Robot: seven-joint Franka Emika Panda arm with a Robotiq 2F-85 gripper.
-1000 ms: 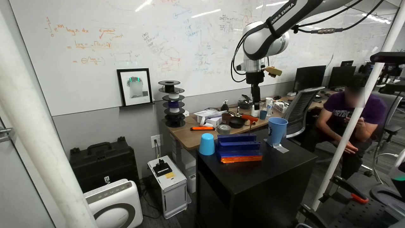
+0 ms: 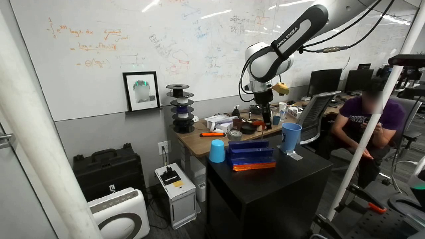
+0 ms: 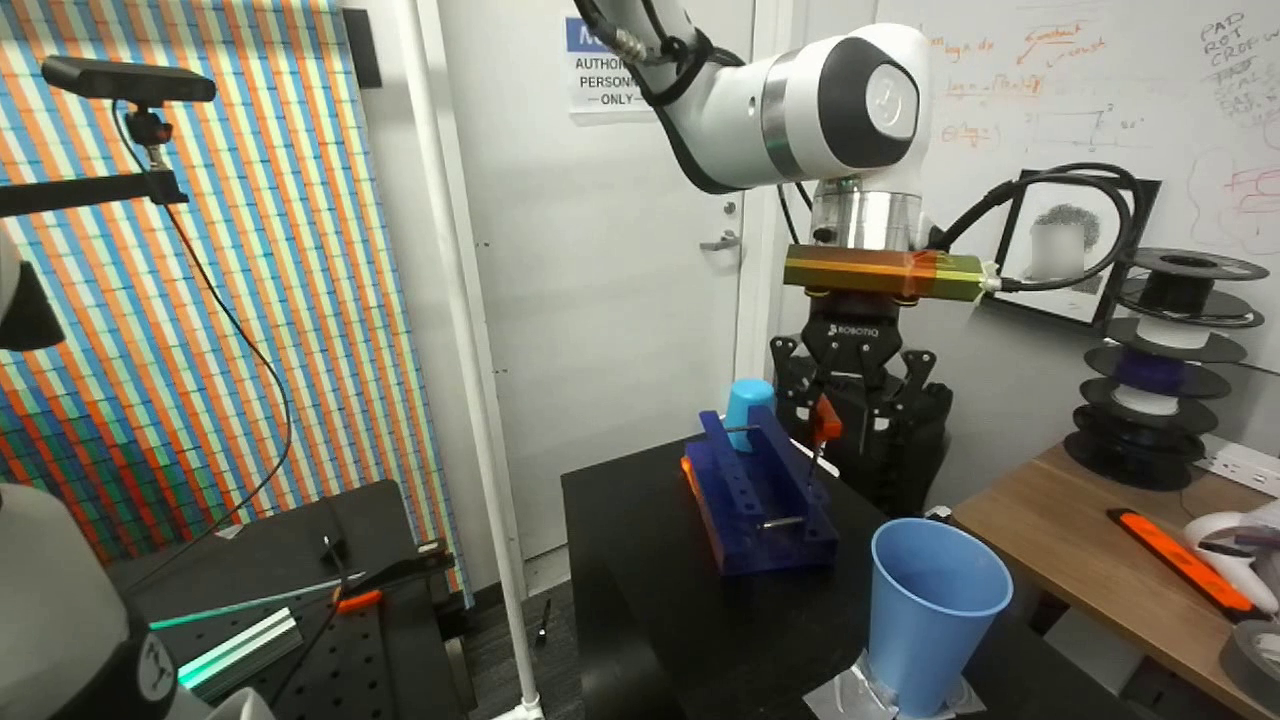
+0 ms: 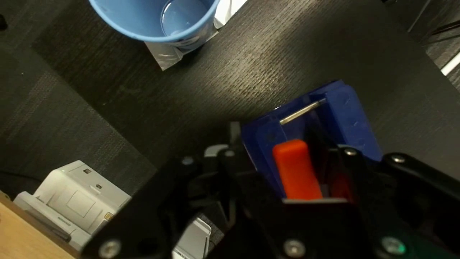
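Observation:
An orange-handled tool (image 3: 827, 419) with a thin dark shaft leans out of the dark blue rack (image 3: 780, 554), its handle upward. My gripper (image 3: 839, 422) points down over the rack, its fingers at handle height. In the wrist view the orange handle (image 4: 296, 168) shows between the dark fingers, which stand part open with a gap on the left side. Contact on the right side is hard to tell, as finger and handle overlap in shadow. From exterior view 1, the gripper (image 2: 267, 126) hides part of the handle.
A blue cup (image 3: 930, 612), taped down, stands on the black cabinet top (image 2: 275, 181) beside the rack. On the rack's other side is a lighter blue cup (image 2: 217, 151), upside down. A cluttered wooden desk (image 2: 195, 141) lies behind. The cabinet's front area is clear.
The arm has come down and slightly left in exterior view 1. My gripper was above the orange handle and is now level with it. The rack and cups look unmoved.

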